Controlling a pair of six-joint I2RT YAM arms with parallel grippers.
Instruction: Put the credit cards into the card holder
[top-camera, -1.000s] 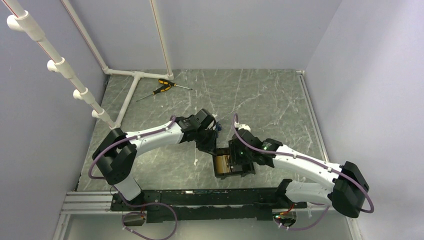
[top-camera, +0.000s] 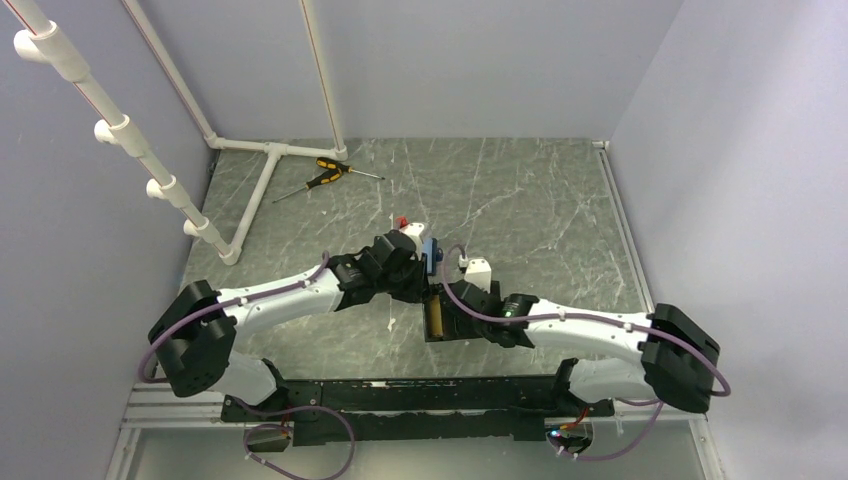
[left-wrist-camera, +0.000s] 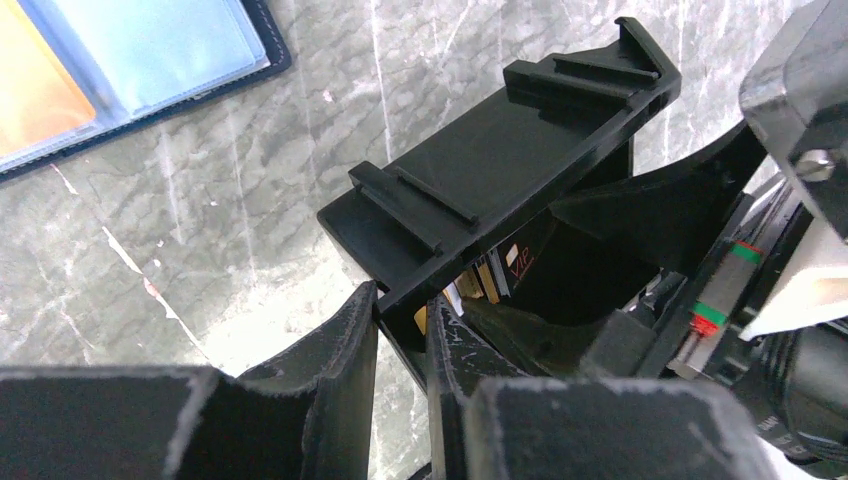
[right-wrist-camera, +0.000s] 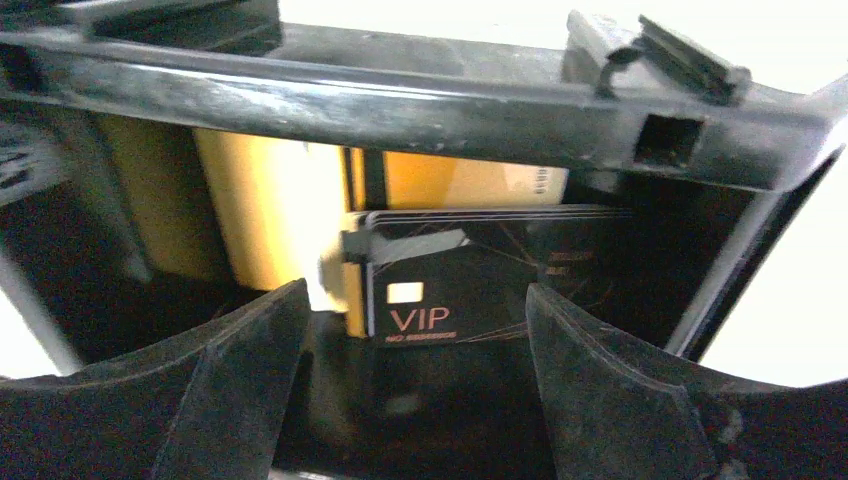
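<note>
A black box (top-camera: 455, 338) holds the cards, and my left gripper is shut on the wall at one of its corners. Inside, in the right wrist view, a black VIP card (right-wrist-camera: 455, 290) fronts a small stack, with yellow cards (right-wrist-camera: 270, 200) behind it. My right gripper is open, its two fingertips spread in front of the VIP card with nothing gripped. The blue card holder (left-wrist-camera: 274, 45) lies open at the upper left of the left wrist view, an orange card (left-wrist-camera: 35, 85) in one pocket. From above, the left arm partly hides the holder.
Two screwdrivers with yellow and black handles (top-camera: 325, 178) lie at the back left near the white pipe frame (top-camera: 262, 190). Both arms crowd close together over the box. The right and back right of the marbled table (top-camera: 545, 215) are clear.
My left gripper has come onto the box's back left corner. The right gripper has shifted left over the box, and the box sits slightly farther back and left.
</note>
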